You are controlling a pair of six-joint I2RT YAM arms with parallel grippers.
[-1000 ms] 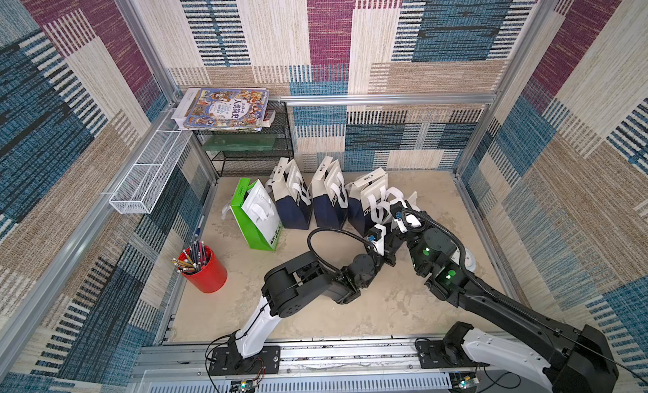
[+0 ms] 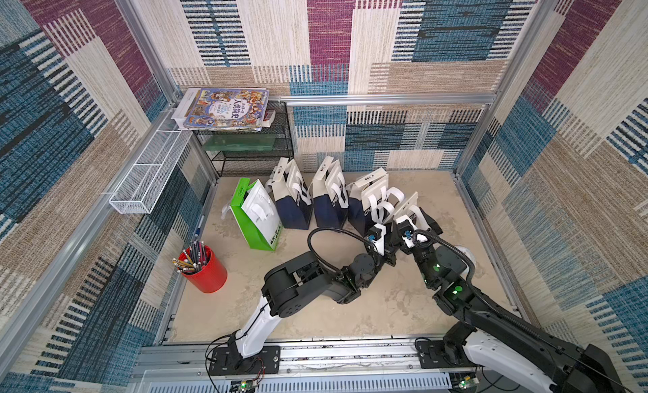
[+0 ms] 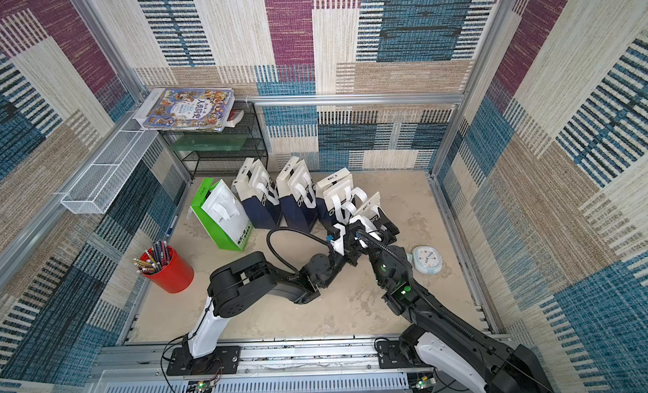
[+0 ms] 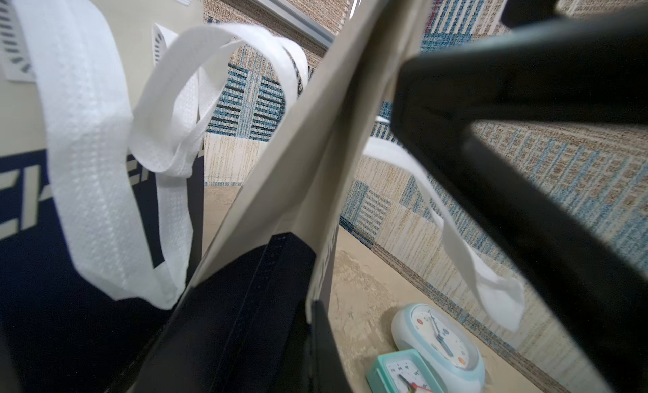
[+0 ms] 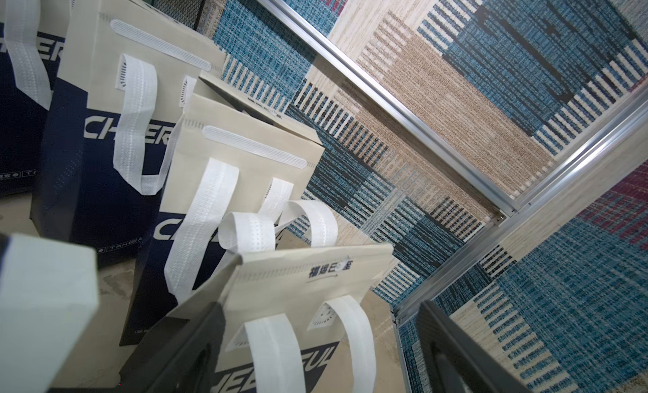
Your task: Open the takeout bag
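Observation:
The rightmost cream-and-navy takeout bag stands upright. Its top edge looks almost closed in the right wrist view, and the white handles loop out on both sides. Low on its side edge, my left gripper is shut, the thin panel edge appearing to run between its fingers. My right gripper is open at the front of this bag, one finger to each side of the panel. A black part of the right gripper crosses the right of the left wrist view. Both grippers crowd together in the top views, hiding the bag's lower part.
Several similar bags stand to the left, the nearest close behind this one. A green-and-white bag and red pen cup are further left. Two clocks sit to the right. The front of the table is clear.
My right gripper has drawn back toward the front and its fingers now stand wide; the bag's top, hidden behind it a second ago, shows. The left arm has stayed in place.

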